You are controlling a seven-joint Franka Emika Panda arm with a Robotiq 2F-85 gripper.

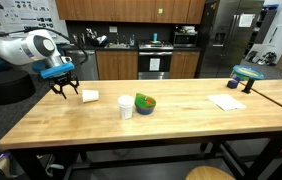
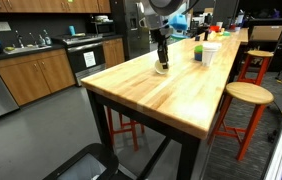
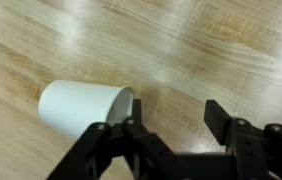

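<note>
A white cup (image 3: 82,106) lies on its side on the wooden table, at the lower left of the wrist view. In exterior view 1 the same cup (image 1: 89,96) is just right of my gripper (image 1: 64,94). Seen from the wrist, my gripper has its fingers well apart with bare wood between them. The left finger (image 3: 133,130) is right beside the cup's rim and overlaps it in view; whether they touch I cannot tell. In exterior view 2 the cup (image 2: 161,68) shows under the gripper.
Farther right along the table (image 1: 196,104) stand an upright white cup (image 1: 126,106) and a green bowl (image 1: 144,104) with something red on it. A white sheet (image 1: 226,102) lies beyond them. The table's right half is mostly clear.
</note>
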